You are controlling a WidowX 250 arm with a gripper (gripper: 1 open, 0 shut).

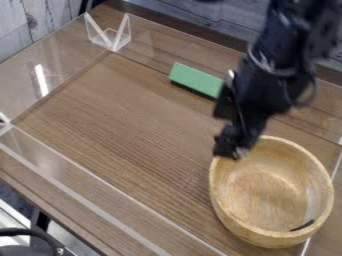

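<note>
My gripper (pixel 235 128) is a dark, blurred shape at the upper right, its open fingers pointing down just above and behind the left rim of a tan round bowl (pixel 267 226). Behind the gripper, to its left, a green block (pixel 190 80) lies on the wooden table (pixel 107 140). The motion blur hides the exact position of the fingertips. A small dark object lies inside the bowl at the lower right, too small to identify.
A clear wire-like holder (pixel 110 30) stands at the back left. The middle and left of the table are bare. Black cables show at the lower left corner.
</note>
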